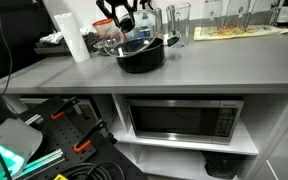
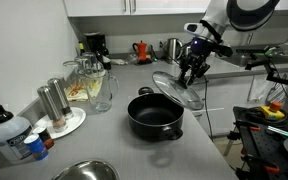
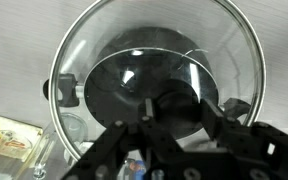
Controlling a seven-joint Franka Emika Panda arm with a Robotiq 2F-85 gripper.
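A glass lid (image 2: 178,90) hangs tilted above the black pot (image 2: 156,121), held by its dark knob. My gripper is shut on that knob, which sits between its fingers in the wrist view. Through the glass, the wrist view shows the empty dark inside of the pot (image 3: 124,90) and its two side handles. In exterior view 1 the gripper (image 1: 127,24) is over the pot (image 1: 144,58), with the clear lid (image 1: 134,47) hard to make out. Seen from exterior view 2, the lid is apart from the pot, above its right side.
Glass pitchers (image 1: 181,22) and a tray of glasses (image 1: 242,32) stand on the counter behind the pot. A paper towel roll (image 1: 72,36) is at the left. A steel bowl (image 2: 85,172) lies in front, and bare counter (image 1: 214,65) stretches to the right.
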